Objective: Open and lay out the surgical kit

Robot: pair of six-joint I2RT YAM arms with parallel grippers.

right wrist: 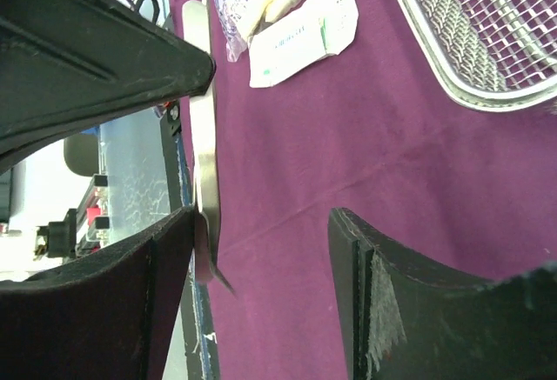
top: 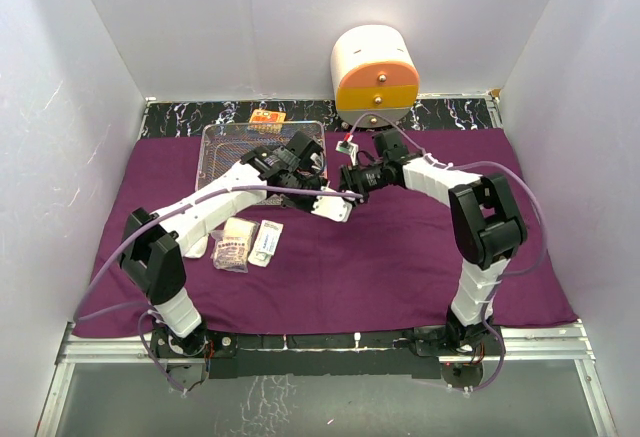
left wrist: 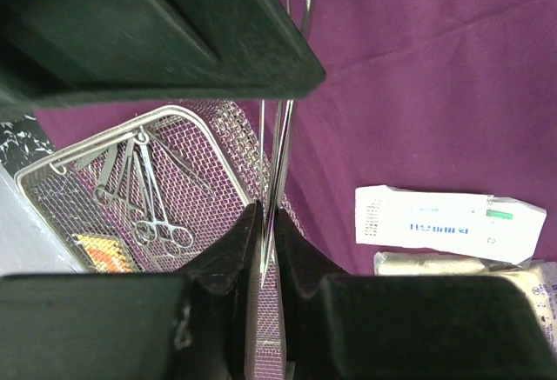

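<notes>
My left gripper is shut on a long, thin steel instrument (left wrist: 283,150). The other gripper's dark fingers cross the top of the left wrist view, over that instrument. My right gripper is part open, its left finger against a flat metal strip (right wrist: 204,136); the two grippers meet above the cloth, right of the mesh tray (top: 205,157). Scissor-like instruments (left wrist: 148,202) lie in the tray. A white packet (top: 265,242) and a bagged bundle (top: 230,247) lie in front of it.
Purple cloth (top: 420,257) covers the table, clear at the right and front. A drawer cabinet (top: 375,67) stands at the back, and a small orange packet (top: 267,117) lies behind the tray.
</notes>
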